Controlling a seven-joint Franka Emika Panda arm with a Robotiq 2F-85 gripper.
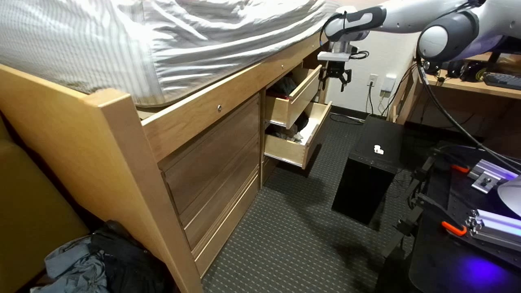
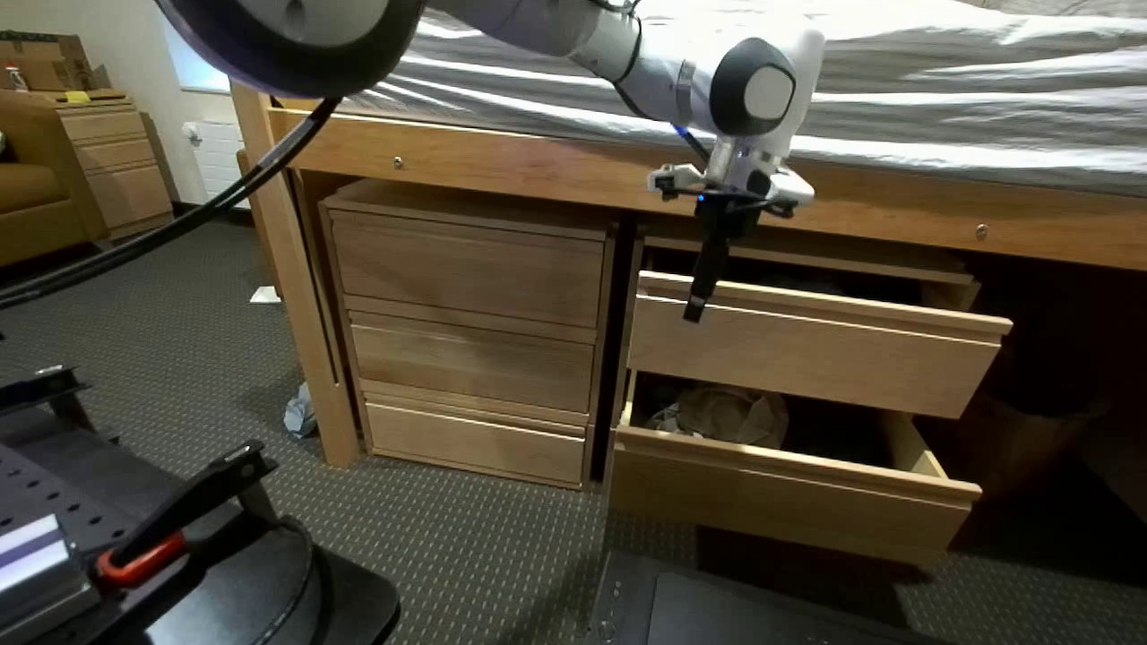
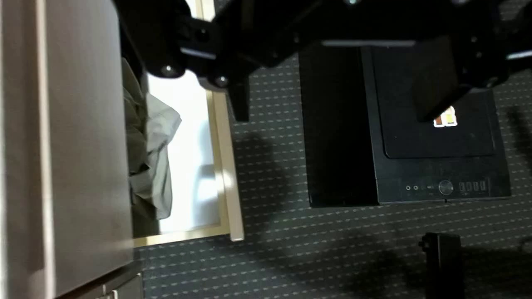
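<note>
My gripper hangs open over the floor just outside the upper drawer, which is pulled out from under the bed. Its two fingertips stand far apart in the wrist view, with nothing between them. Seen from exterior view 2, the fingers overlap the upper drawer's front in the picture. Below it the lower drawer is pulled out too. Inside lies crumpled cloth on a white drawer bottom. Dark contents show in the upper drawer, too dim to make out.
A black computer case stands on the carpet, right of the drawers in exterior view 1. The bed rail runs above them. Closed drawers stand alongside. A black table with clamps bounds the right.
</note>
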